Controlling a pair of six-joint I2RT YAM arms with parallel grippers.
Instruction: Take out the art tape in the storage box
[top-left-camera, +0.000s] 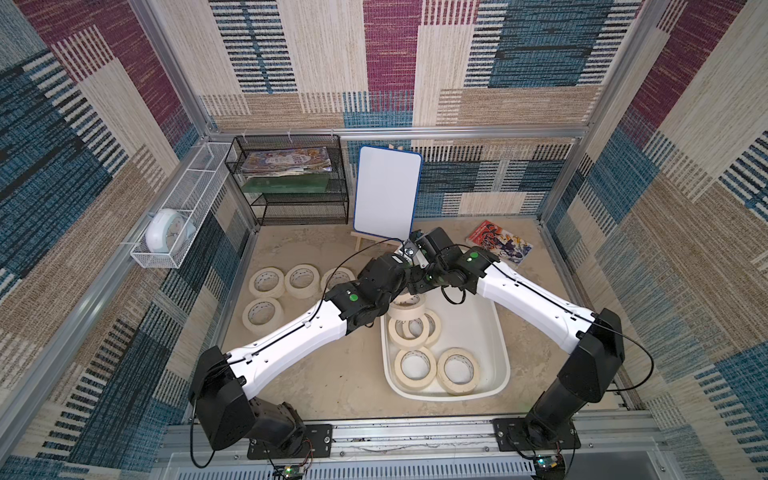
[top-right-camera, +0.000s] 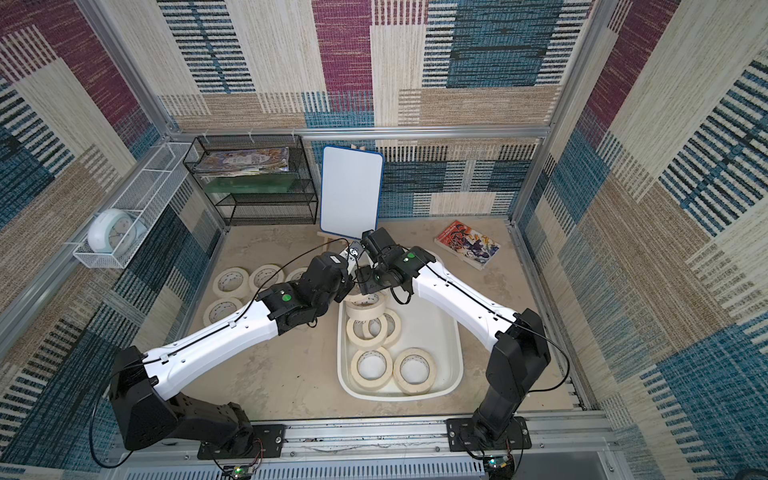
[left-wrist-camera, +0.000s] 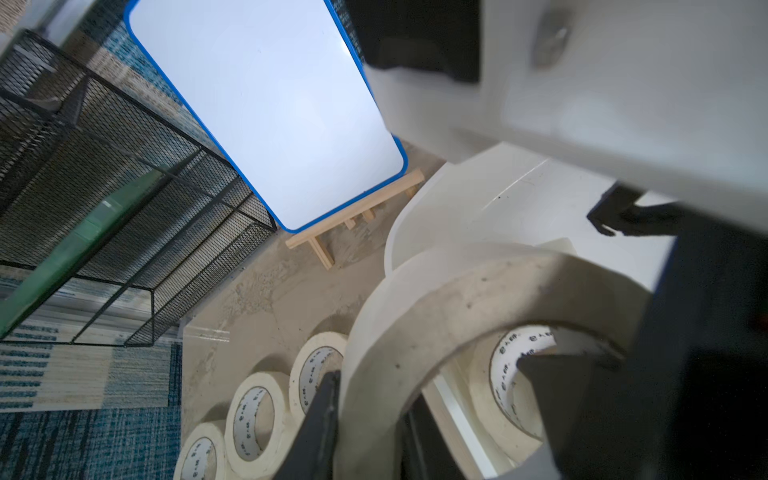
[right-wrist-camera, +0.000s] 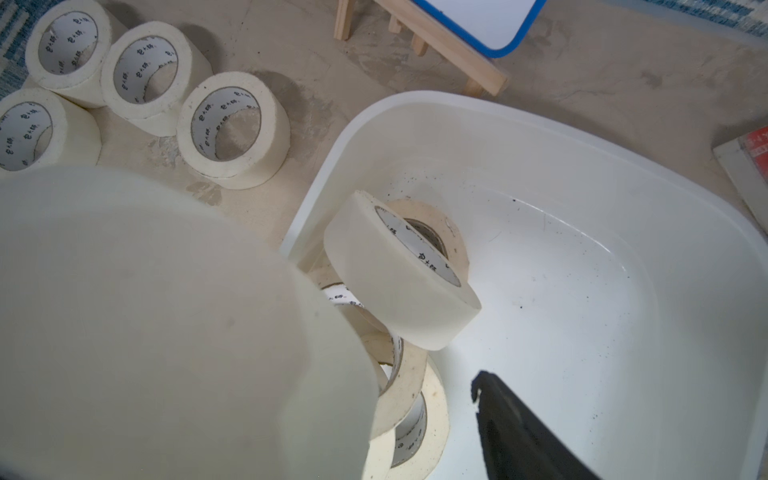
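A masking tape roll (left-wrist-camera: 448, 320) hangs close to the left wrist camera, with my left gripper shut on its rim, one finger on each side. The same roll (right-wrist-camera: 176, 320) fills the left of the right wrist view. My right gripper (top-right-camera: 362, 260) meets the left one above the box; one of its fingers (right-wrist-camera: 520, 436) shows apart from the roll, and the other is hidden behind it. In the white storage box (top-left-camera: 505, 364) lie several more rolls, among them a tilted one (right-wrist-camera: 400, 276) leaning on others and a flat one (top-left-camera: 458, 370).
Several rolls (top-left-camera: 266, 281) stand on the table left of the box. Behind are a whiteboard (top-left-camera: 387, 192) on a wooden easel and a black wire rack (top-left-camera: 288, 209). A book (top-left-camera: 500, 240) lies at the back right. The table's front left is clear.
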